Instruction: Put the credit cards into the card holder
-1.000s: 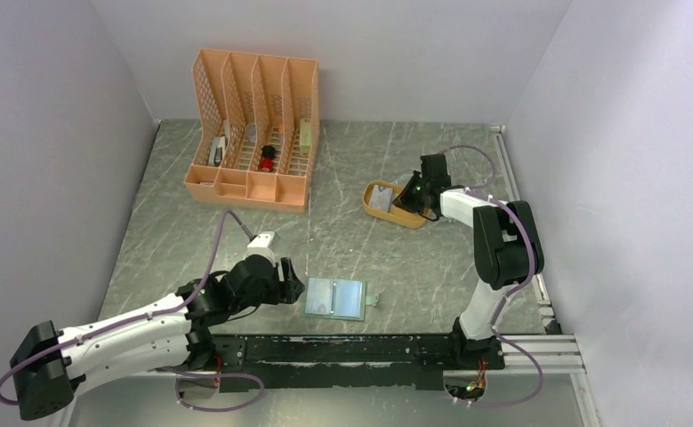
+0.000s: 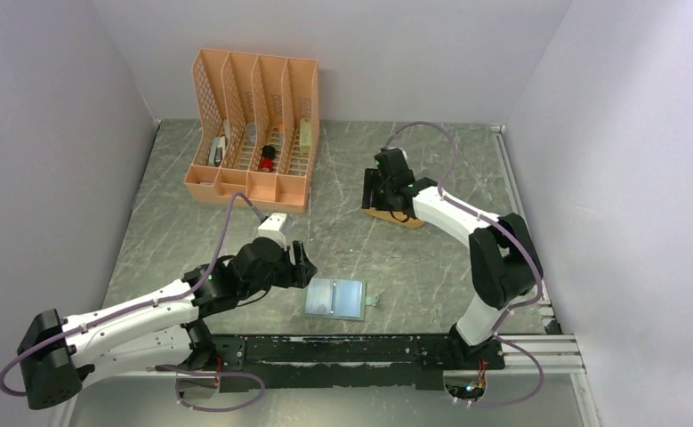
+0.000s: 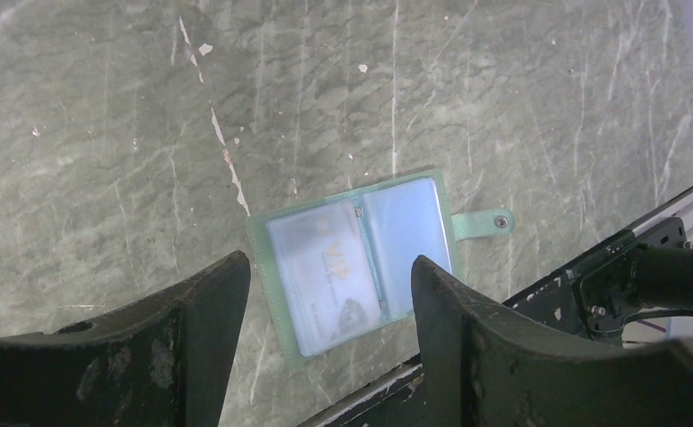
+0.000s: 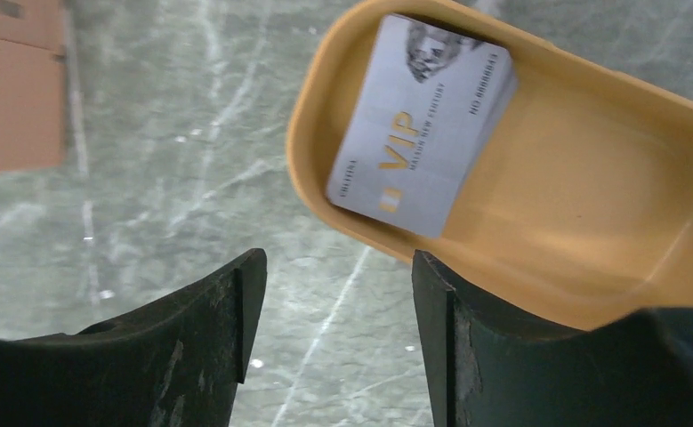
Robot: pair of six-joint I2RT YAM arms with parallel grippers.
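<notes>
An open pale-green card holder [image 3: 409, 240] with clear sleeves and a snap strap lies at the table's front, a VIP print showing in its left sleeve. My left gripper hangs open above it, nothing between its fingers. A stack of silver VIP cards [image 4: 418, 124] lies at one end of an orange tray [image 4: 592, 169]. My right gripper is open above and beside that tray, empty; in the top view it hides the cards and much of the tray.
A peach divided organizer [image 2: 271, 191] with several small items stands at the back left. The table [image 2: 165, 213] is clear around the card holder and at the middle. Walls close in at the sides and back.
My right gripper has risen from the tray's right part and moved left over it, opening above the cards. My left gripper has moved slightly up and right in the top view.
</notes>
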